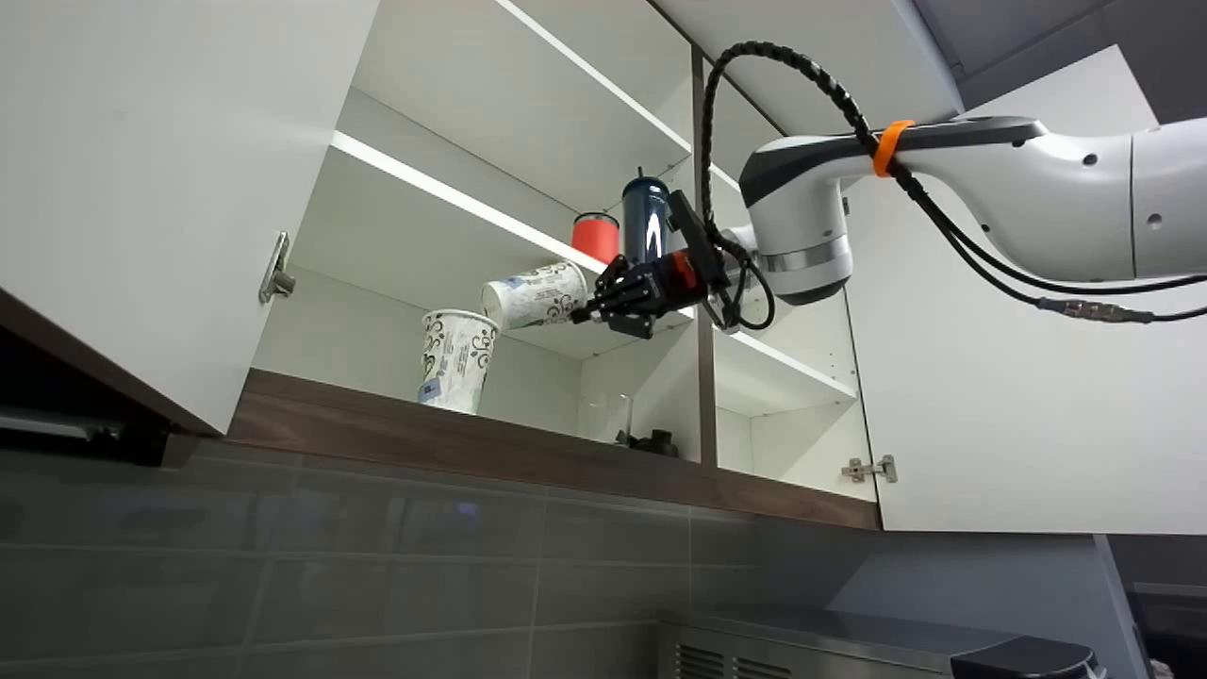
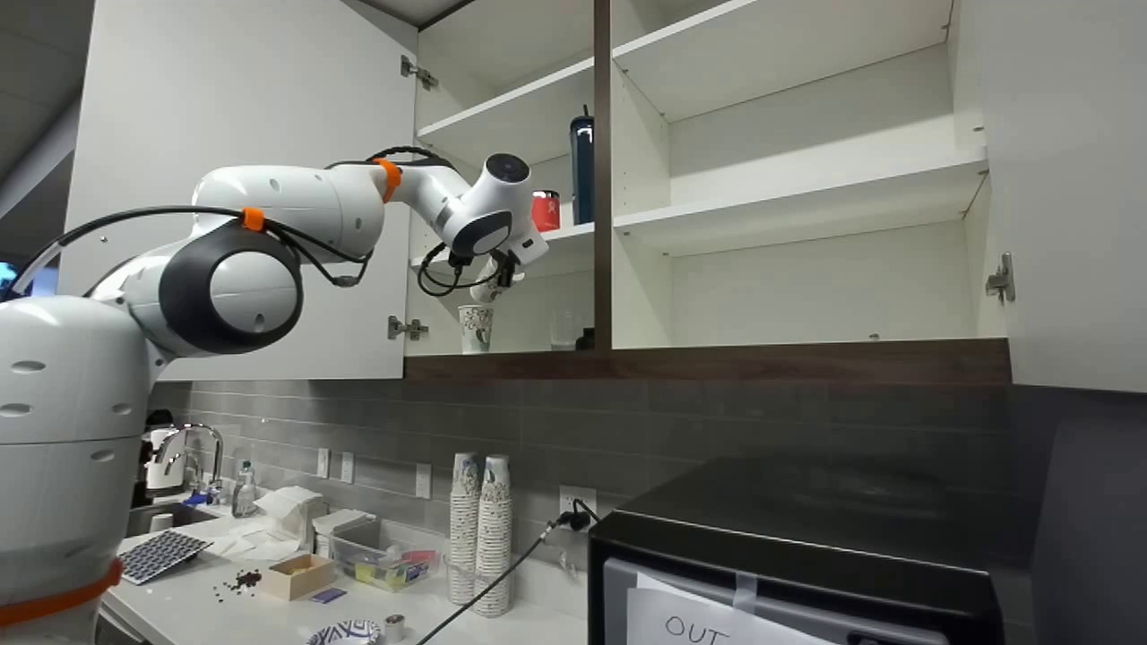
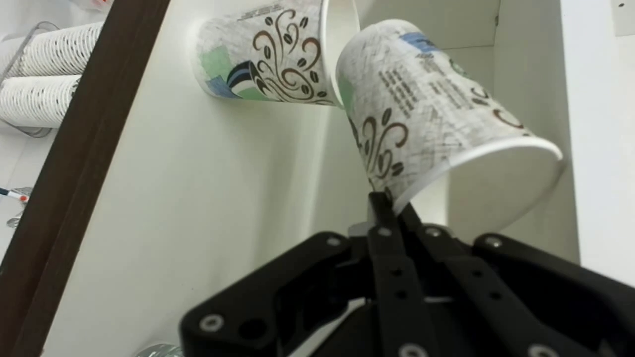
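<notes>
A patterned paper cup (image 1: 540, 295) is tipped nearly on its side, its open mouth toward the arm, and my gripper (image 1: 579, 315) is shut on its rim. In the wrist view the fingertips pinch one edge of this tilted cup (image 3: 428, 113), whose base is beside the mouth of a second cup. That standing cup (image 1: 455, 360), with the same swirl print, is upright on the cabinet's bottom shelf, open side up. The base of the held cup hangs just above and to the right of the standing cup's rim; whether they touch, I cannot tell.
A red tumbler (image 1: 595, 237) and a dark blue bottle (image 1: 646, 221) stand on the shelf above, close to the arm. A clear glass (image 1: 606, 418) and a black object (image 1: 655, 443) sit on the bottom shelf to the right. Open doors flank the cabinet.
</notes>
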